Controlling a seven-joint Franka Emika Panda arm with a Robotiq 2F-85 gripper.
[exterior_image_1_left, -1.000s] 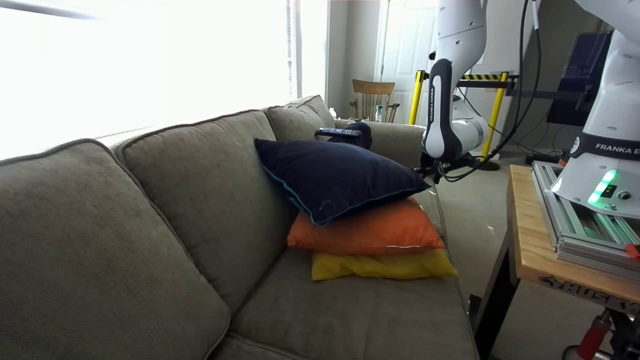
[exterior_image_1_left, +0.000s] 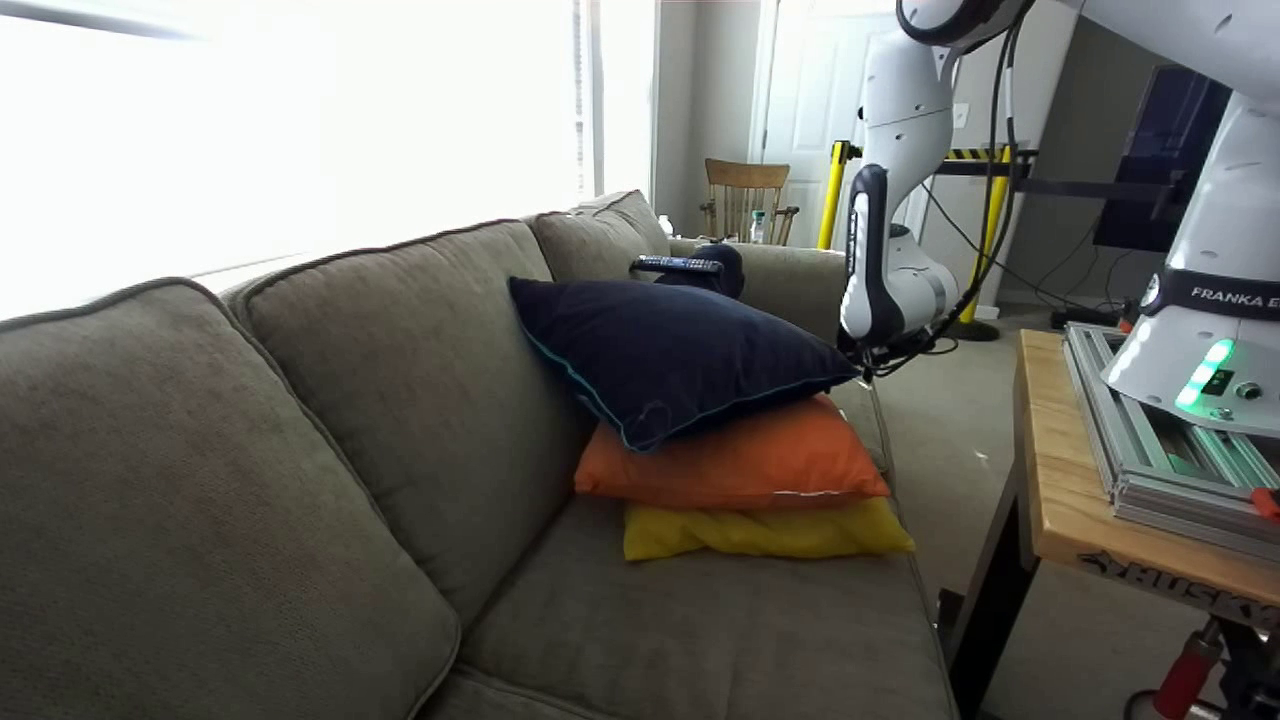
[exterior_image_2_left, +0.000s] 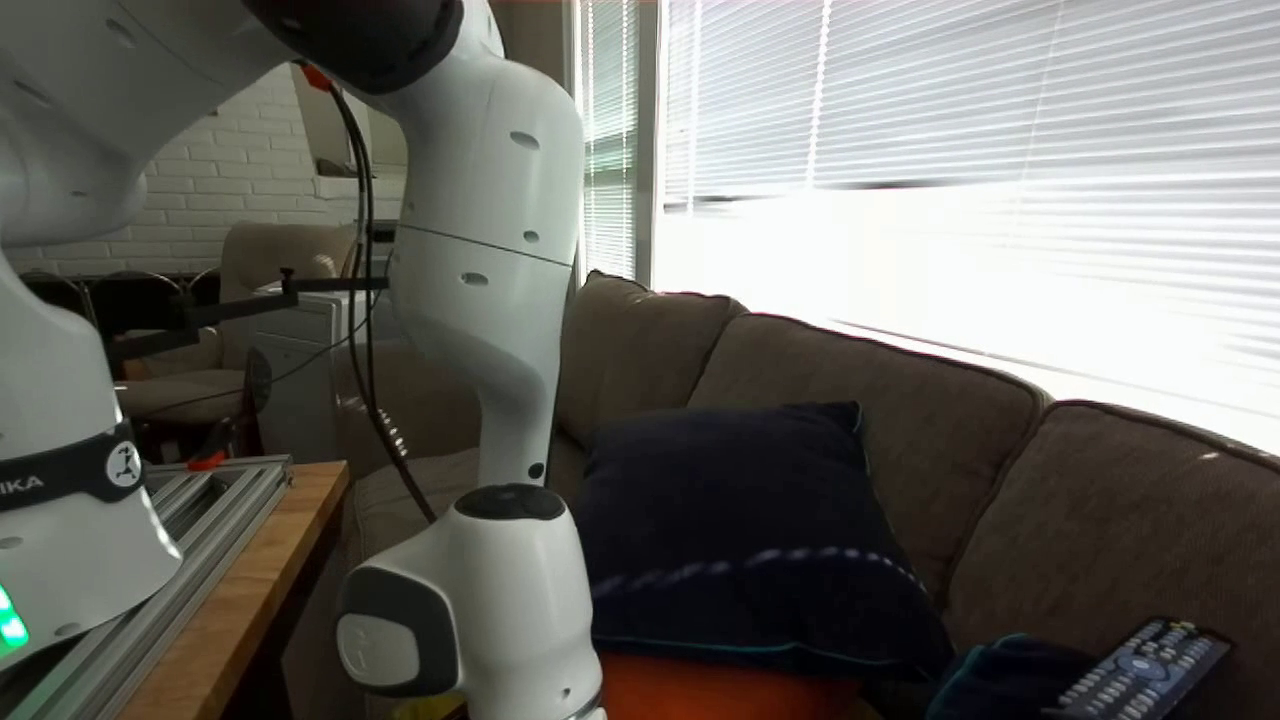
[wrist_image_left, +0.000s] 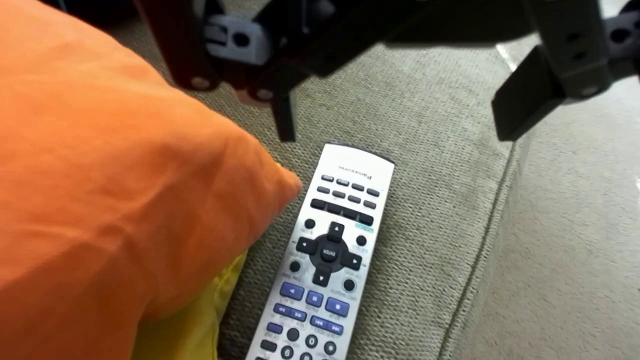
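In the wrist view my gripper is open, its fingers wide apart with only sofa fabric showing beyond the gap. A silver Panasonic remote (wrist_image_left: 328, 252) lies face up on the sofa seat, clear of both fingers, its lower end cut off by the frame. The corner of an orange pillow (wrist_image_left: 180, 198) comes close beside it, over a yellow pillow (wrist_image_left: 222, 294). In exterior view 1 a navy pillow (exterior_image_1_left: 684, 348) tops this stack and hides most of my gripper. A second, dark remote (exterior_image_2_left: 1146, 672) rests on dark fabric beyond the stack.
The sofa seat (exterior_image_1_left: 720, 624) is bare on the near side of the pillows, and its backrest (exterior_image_1_left: 408, 360) runs along the window. Across a floor gap, a wooden workbench (exterior_image_1_left: 1080, 516) carries the arm's base. The seat's front edge (wrist_image_left: 474, 270) runs right of the silver remote.
The arm's lower part has come down and tilted, and the gripper end is now largely behind the navy pillow's corner. The pillows and the dark remote have stayed put.
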